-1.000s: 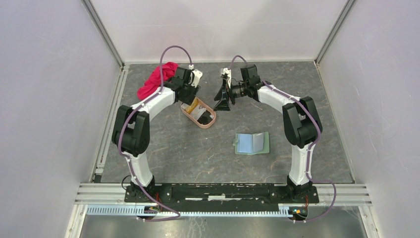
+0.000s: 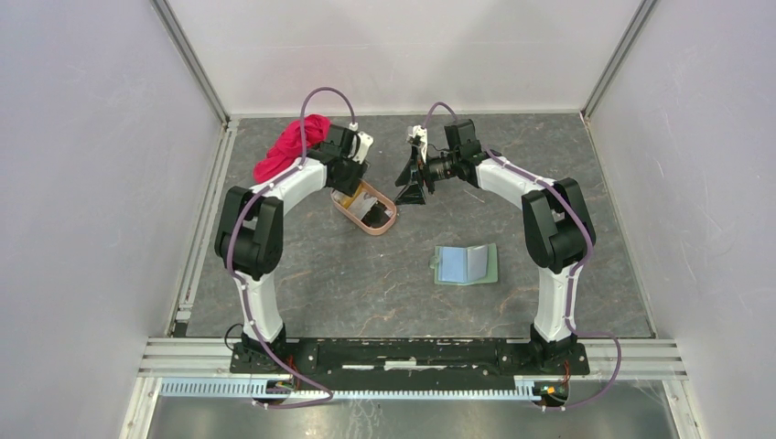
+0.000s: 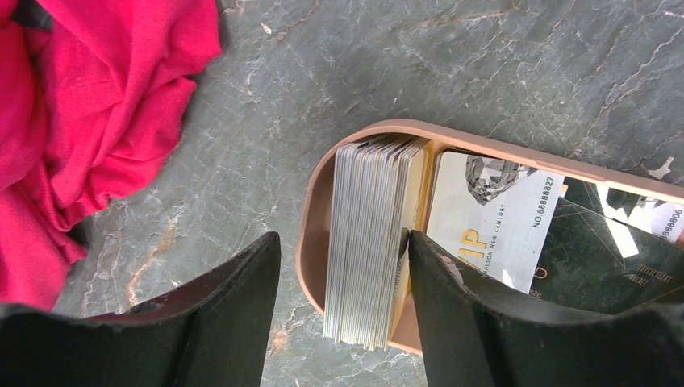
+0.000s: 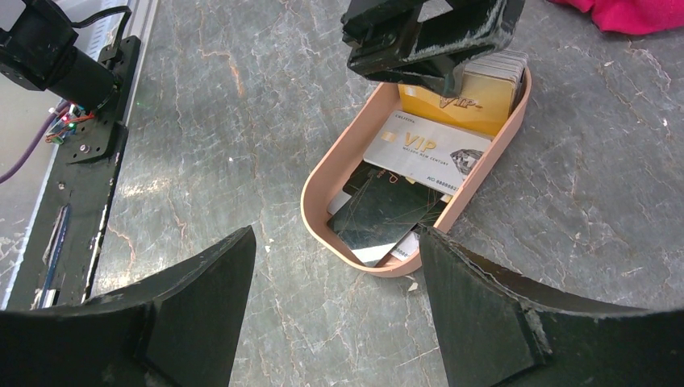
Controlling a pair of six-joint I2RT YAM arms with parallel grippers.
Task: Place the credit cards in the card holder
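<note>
A pink oval tray (image 2: 378, 229) holds cards: an upright stack (image 3: 363, 238) at one end, a gold card (image 4: 452, 105), a white VIP card (image 3: 484, 226) and a dark card (image 4: 379, 214). My left gripper is over the stack, part open, one finger at the stack's gold side and the other outside the tray's end. My right gripper stands open beside the tray, with nothing between its fingers. The green-backed card holder (image 2: 465, 264) lies open at the front right, with clear blue sleeves.
A crumpled red cloth (image 2: 279, 155) lies behind the left arm, next to the tray. The front middle of the table is clear. Walls enclose the table at the back and sides.
My left gripper has moved slightly down from where it was a second ago, over the tray's stack end. The right arm has not moved.
</note>
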